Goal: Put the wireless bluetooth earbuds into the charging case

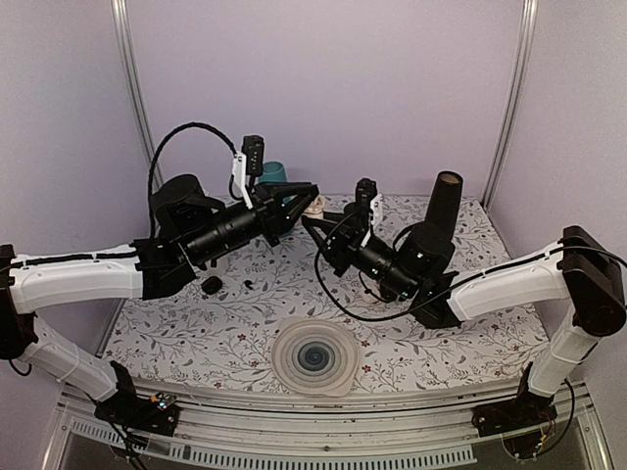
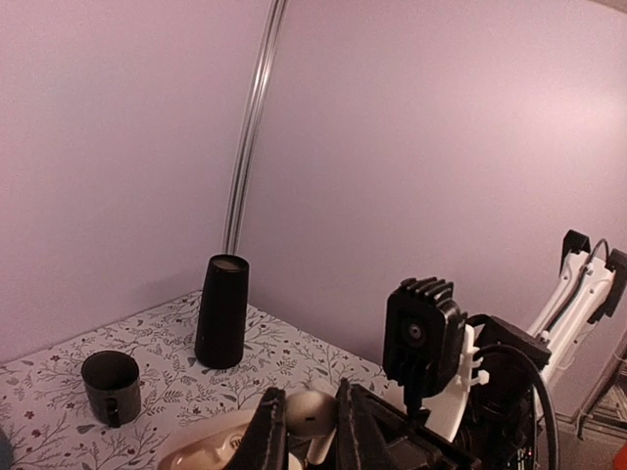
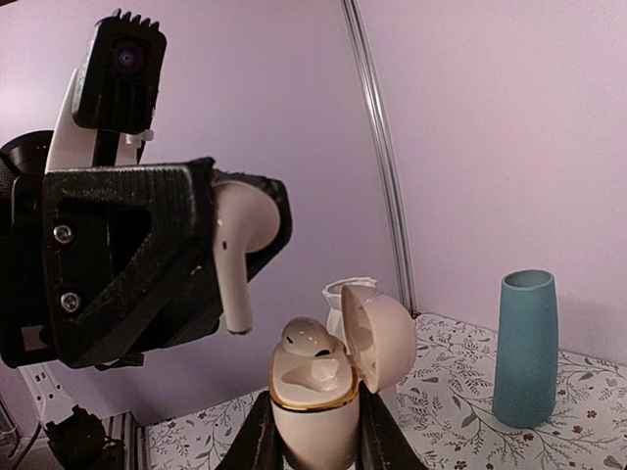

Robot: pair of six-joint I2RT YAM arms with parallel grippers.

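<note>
A white earbud point(image 2: 311, 413) is pinched between the fingers of my left gripper. Its stem points down in the right wrist view, where this earbud point(image 3: 240, 240) hangs up and to the left of the case. My right gripper is shut on the white charging case point(image 3: 315, 431), whose lid point(image 3: 380, 338) stands open. A rounded white piece with a dark spot, apparently another earbud point(image 3: 306, 336), sits in the far side of the case; the nearer hollow looks empty. From above, the left fingertips partly cover the case point(image 1: 314, 208).
On the table stand a teal vase point(image 3: 526, 348), a dark mug point(image 2: 111, 387) and a tall black tumbler point(image 2: 222, 311). A round mat point(image 1: 315, 356) lies at the front middle. Both grippers are raised and close together.
</note>
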